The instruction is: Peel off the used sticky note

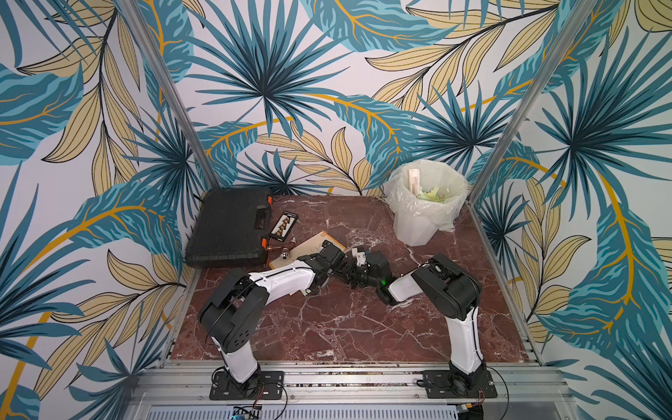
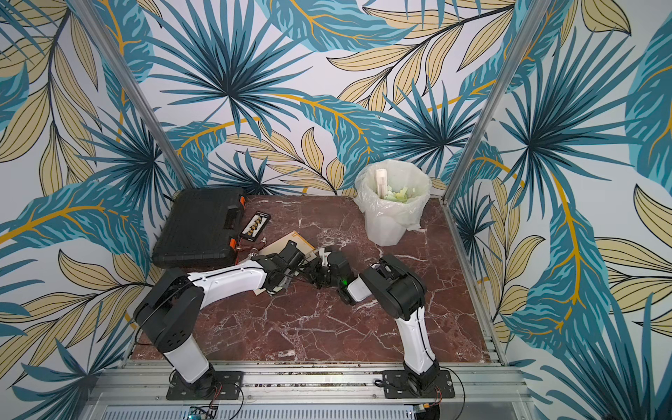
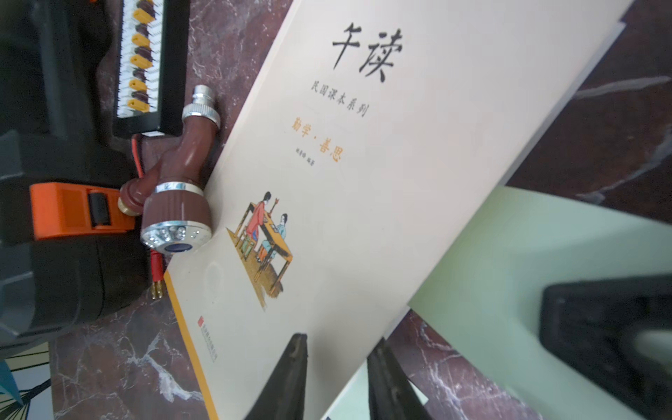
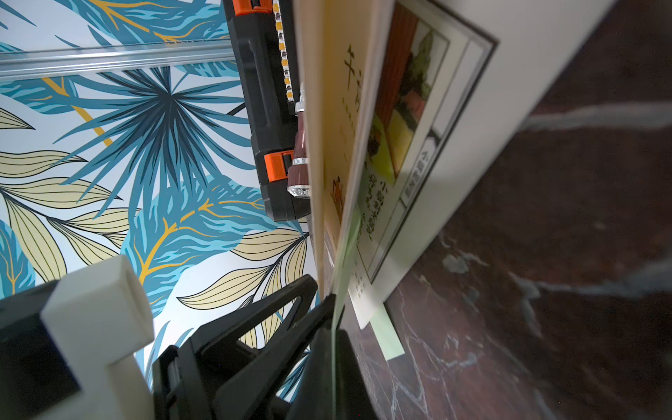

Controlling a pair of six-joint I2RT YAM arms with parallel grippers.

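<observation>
A cream book (image 3: 392, 140) lies at mid-table, its near part under my arms in both top views. Pale green sticky paper (image 3: 490, 266) sticks out from it in the left wrist view, with another green piece (image 4: 386, 332) at its lower edge in the right wrist view. My left gripper is at the book's edge, fingers apart. My right gripper is shut on a thin green sheet, seen edge-on at its fingertips beside the book's edge.
A black case (image 1: 227, 227) stands at left, with a small boxed set (image 1: 283, 225) and a brown metal fitting (image 3: 175, 210) beside the book. A lined bin (image 1: 420, 210) stands back right. The front table is clear.
</observation>
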